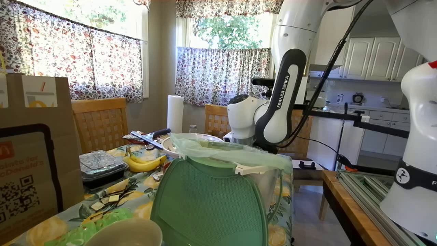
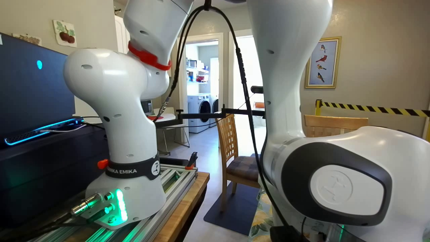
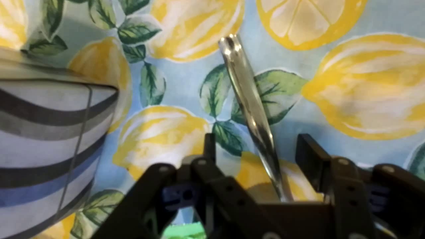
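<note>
In the wrist view a shiny metal utensil handle [image 3: 251, 104] lies slanted on the lemon-print tablecloth [image 3: 181, 83]. My gripper is over its lower part, with its black fingers [image 3: 308, 155] apart on either side of the metal. A gap shows between the handle and each finger, so nothing is gripped. The gripper's body hides the utensil's lower end. From outside, the green bin [image 1: 209, 201] and the pale plastic bag on it block the view of the gripper.
Close on the wrist view's left is a striped object [image 3: 43, 147]. Elsewhere on the table are bananas [image 1: 145, 164], a black container with a clear lid [image 1: 102, 166], a white bowl [image 1: 166, 145] and a paper bag [image 1: 37, 160]. Bare cloth lies right of the utensil.
</note>
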